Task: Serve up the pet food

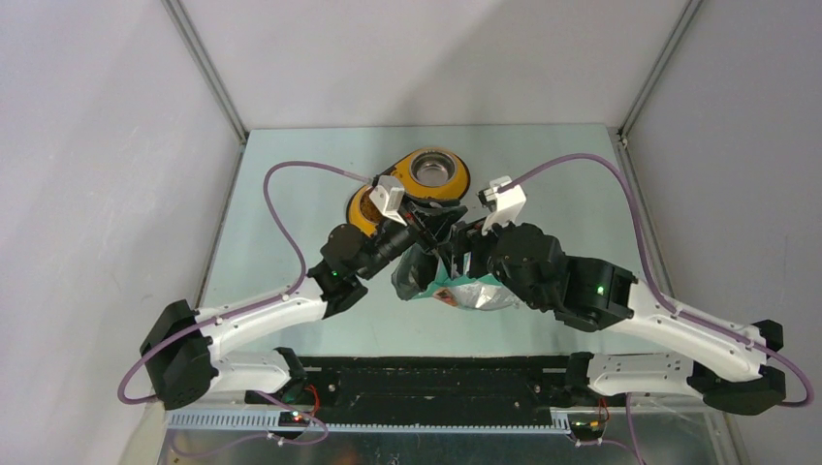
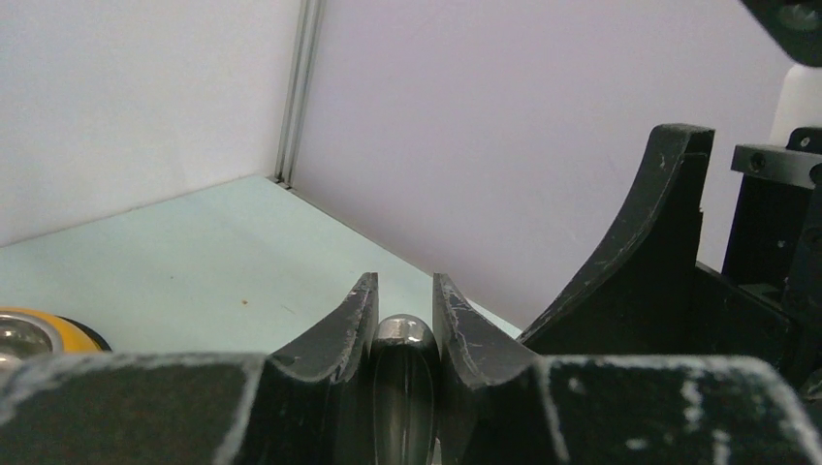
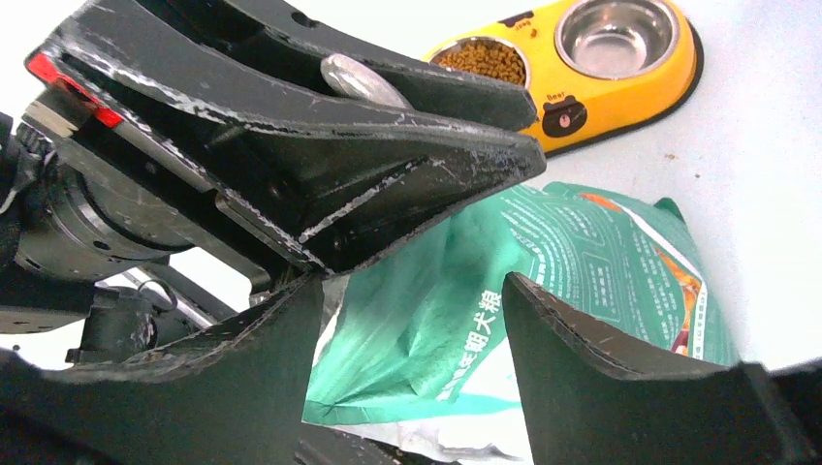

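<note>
My left gripper is shut on a metal utensil (image 2: pixel 403 407), seen end-on in the left wrist view; most of it is hidden. A green and silver food bag (image 3: pixel 601 271) lies under both grippers on the front middle of the table. My right gripper stands open over the bag, its fingers either side of the green plastic, right beside the left gripper. Behind them is the yellow double feeder (image 3: pixel 611 107), with kibble (image 3: pixel 480 60) in one bowl and an apparently empty steel bowl (image 3: pixel 616 34) in the other.
The pale table (image 1: pixel 271 232) is clear at left and right. White walls enclose it on the back and both sides. In the top view the arms hide much of the bag and part of the feeder.
</note>
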